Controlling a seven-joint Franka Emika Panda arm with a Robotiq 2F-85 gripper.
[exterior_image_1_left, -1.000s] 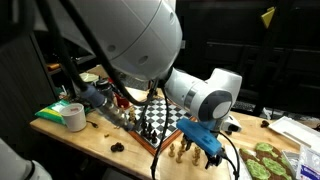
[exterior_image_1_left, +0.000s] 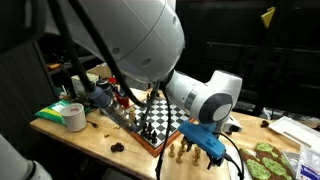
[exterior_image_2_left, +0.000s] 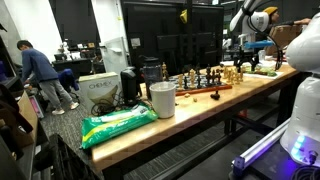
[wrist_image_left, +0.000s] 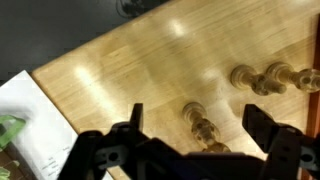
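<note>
A gold-brown chess piece (wrist_image_left: 203, 127) shows in the wrist view, in line with the gap of my gripper. The fingers (wrist_image_left: 128, 127) stand wide apart, with bare table visible between the piece and either side. Whether the piece is level with the fingertips or below them, I cannot tell. Two more gold-brown pieces (wrist_image_left: 260, 81) lie or stand close together toward the right. In exterior view 1, several such pieces (exterior_image_1_left: 181, 154) are on the wood beside the chessboard (exterior_image_1_left: 178, 113), which carries dark pieces.
A white mug (exterior_image_1_left: 73, 117) stands at the left, with a green bag (exterior_image_2_left: 118, 123) near it. Right of the arm lies a green patterned mat (exterior_image_1_left: 263, 158), with a white tray (exterior_image_1_left: 296, 130) behind. White paper (wrist_image_left: 38, 110) borders the wrist view's left side.
</note>
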